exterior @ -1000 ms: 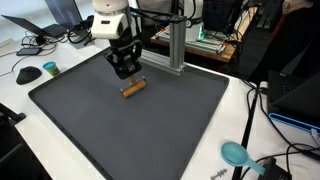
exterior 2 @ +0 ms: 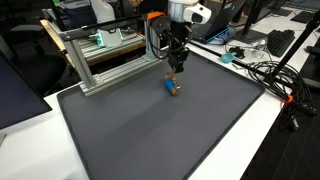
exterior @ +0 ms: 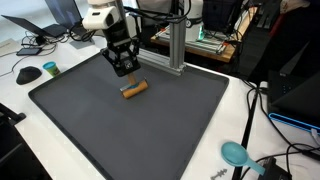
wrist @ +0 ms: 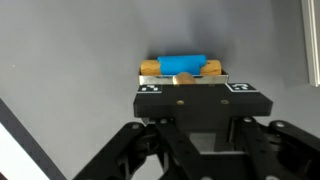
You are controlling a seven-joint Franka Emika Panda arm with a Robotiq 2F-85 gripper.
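Observation:
A small wooden mallet shows in all three views, its cylindrical head (exterior: 134,90) wooden at the ends, with a blue band (wrist: 182,65) round the middle. Its short handle (wrist: 183,78) rises from the head into my gripper (exterior: 129,74), which points down and is shut on it. In the second exterior view the head (exterior 2: 173,87) is just below the gripper (exterior 2: 174,69). Whether the head touches the grey mat (exterior: 130,130) or hangs slightly above it, I cannot tell. Most of the handle is hidden by the gripper.
The mat's front and middle are bare. Behind the arm stands a metal frame (exterior 2: 113,78) at the mat's edge. Off the mat are a teal cup (exterior: 51,69), a dark round object (exterior: 29,75) and a light-blue object (exterior: 238,156).
The mallet head has turned slightly, and more of its blue band now shows in exterior view 1. The gripper stays in almost the same place, still on the handle.

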